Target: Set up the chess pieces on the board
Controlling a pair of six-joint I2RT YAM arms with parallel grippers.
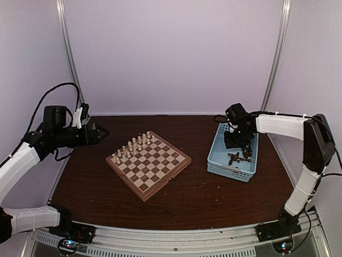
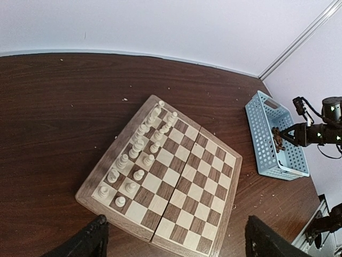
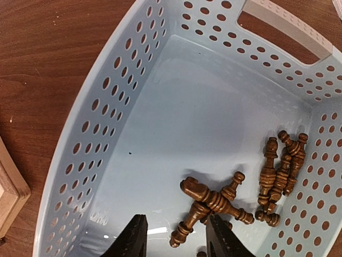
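The chessboard (image 1: 155, 166) lies turned at an angle on the table, with white pieces (image 2: 138, 144) standing in two rows along its far left side. Dark brown pieces lie in the blue basket (image 1: 231, 172); in the right wrist view, two cross each other, among them a knight (image 3: 195, 188), and a cluster of pawns and others (image 3: 277, 176) lies by the basket wall. My right gripper is inside the basket, its fingers partly apart, close to the crossed pieces with nothing held. My left gripper stands open and empty, left of the board.
The basket's perforated walls (image 3: 96, 107) rise around the right gripper, with a handle (image 3: 288, 24) at one end. Bare dark table (image 1: 181, 209) lies in front of the board and between it and the basket.
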